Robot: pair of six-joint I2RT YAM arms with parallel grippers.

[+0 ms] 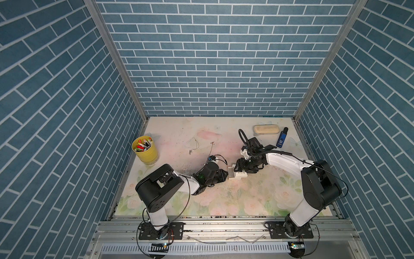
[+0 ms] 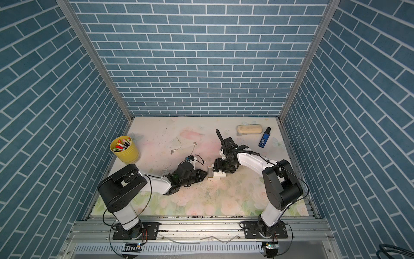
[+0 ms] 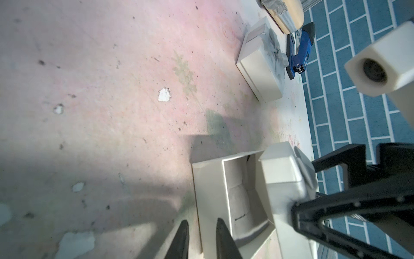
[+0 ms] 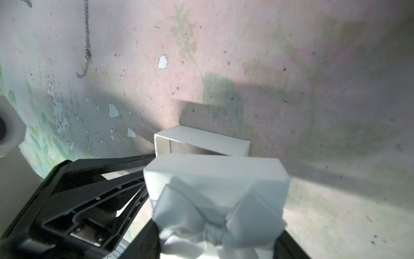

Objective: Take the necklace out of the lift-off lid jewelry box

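A white box base [image 3: 207, 202] stands open at mid-table, its padded inside showing no necklace in the left wrist view. My left gripper is low against its near wall, shut, fingertips at that side. My right gripper [image 2: 222, 165] holds the white lid with a bow [image 4: 215, 172] over the base's edge, partly covering it in the right wrist view. Silver chains [image 1: 195, 146] lie on the table behind my left gripper; one also shows in the right wrist view [image 4: 86, 43].
A second white bowed box [image 3: 258, 64] stands farther back. A beige case [image 1: 266, 128] and blue stapler [image 1: 282, 137] are at back right. A yellow pen cup [image 1: 146, 153] stands at left. The back middle is clear.
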